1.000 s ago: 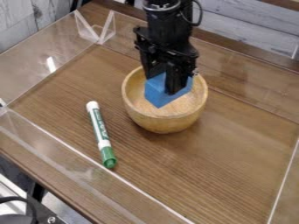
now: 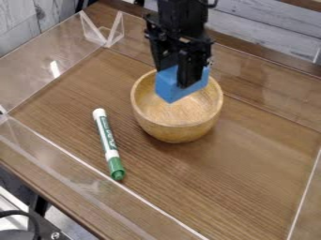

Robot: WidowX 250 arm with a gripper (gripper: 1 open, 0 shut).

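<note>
A blue block (image 2: 178, 86) hangs tilted in the upper middle, over a tan wooden bowl (image 2: 171, 120), with the black gripper (image 2: 178, 66) shut on it from above. The block hides part of the bowl's back; the bowl's front interior shows bare. The fingertips are dark and partly hard to make out against the block.
A white and green marker (image 2: 108, 142) lies left of the bowl on the wooden table (image 2: 226, 187). A white object lies at the top left. A black cable shows at the bottom left. The table right of and below the bowl is clear.
The gripper has risen with the blue block, which was down in the bowl and is now higher, over its back part. The bowl and marker have not visibly moved.
</note>
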